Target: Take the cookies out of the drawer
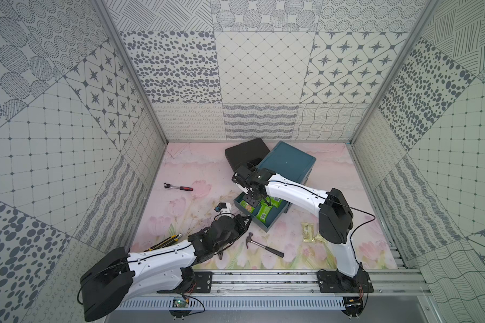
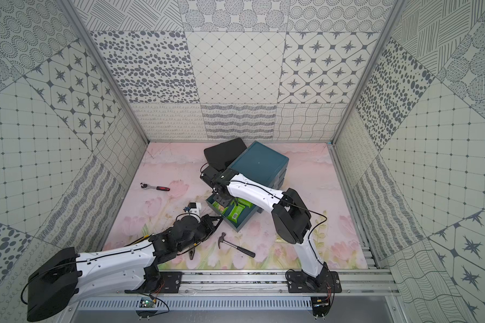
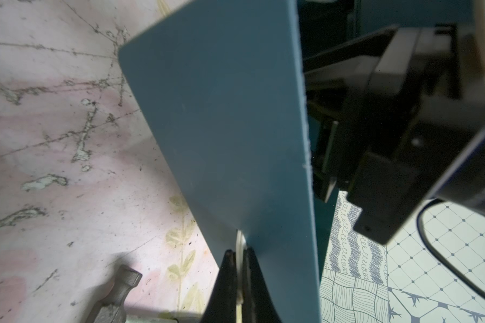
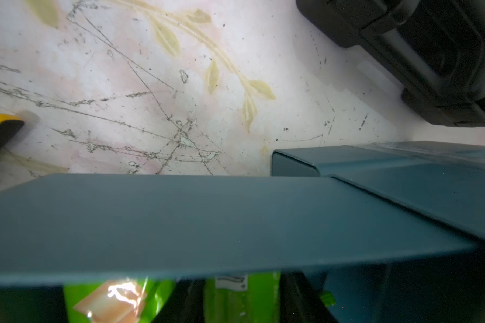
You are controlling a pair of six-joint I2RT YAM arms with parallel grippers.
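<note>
The blue-grey drawer [image 1: 275, 221] stands pulled out, with several green cookie packets [image 1: 263, 213] inside. Down in it, my right gripper is shut on a green packet [image 4: 242, 309], whose sides touch both fingers. Another green packet [image 4: 86, 306] lies to the left in the right wrist view, partly hidden by the drawer wall [image 4: 199, 226]. At the drawer's front panel [image 3: 221, 134], my left gripper is shut on a thin pale handle [image 3: 239, 242]. The right arm covers part of the drawer's interior in both top views.
The cabinet [image 1: 288, 160] stands behind the drawer beside a black case [image 1: 245, 153]. A hammer [image 1: 265, 245] lies in front. Two pale packets, one of them clear [image 1: 307, 232], rest to the right. A ratchet [image 1: 179, 187] lies left, with open table around it.
</note>
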